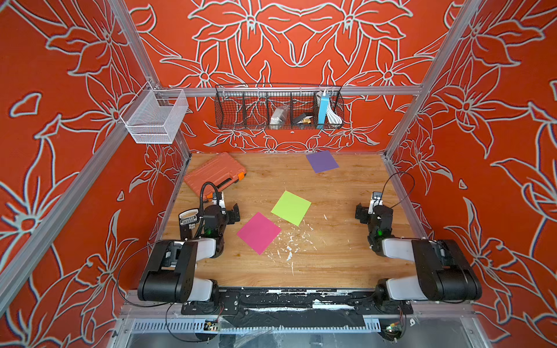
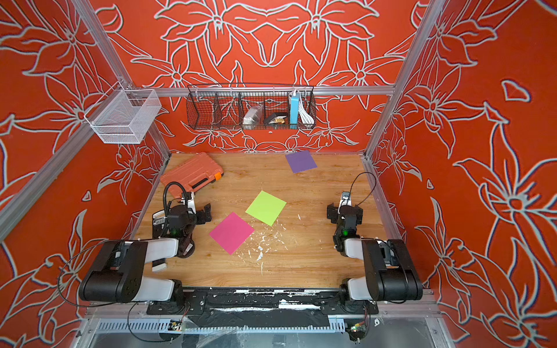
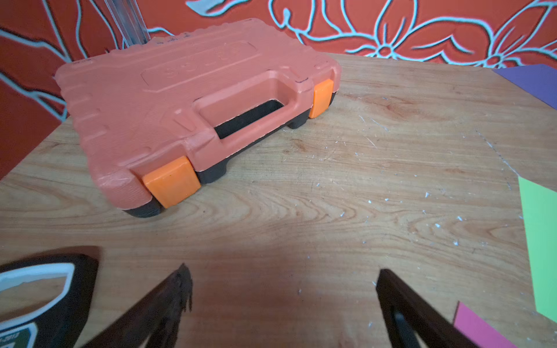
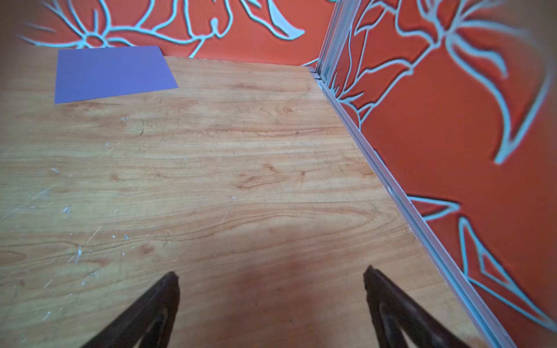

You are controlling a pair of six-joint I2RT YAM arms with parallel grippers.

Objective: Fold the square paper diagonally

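Observation:
Three flat, unfolded square papers lie on the wooden table [image 1: 342,249]: a pink one [image 1: 258,232] front left, a green one [image 1: 290,207] near the middle and a purple one [image 1: 322,161] at the back. My left gripper hangs open left of the pink and green papers, nothing between its fingers; their edges show at the right of the left wrist view. My right gripper is open over bare wood on the right side, with the purple paper [image 4: 116,72] ahead and to the left in its view.
An orange tool case [image 3: 191,116] lies at the back left, with a black-and-white object [image 3: 63,301] near the left arm. White scraps are scattered front centre. Wire baskets [image 1: 278,107] hang on the back and left frame rails. The table's right part is mostly clear.

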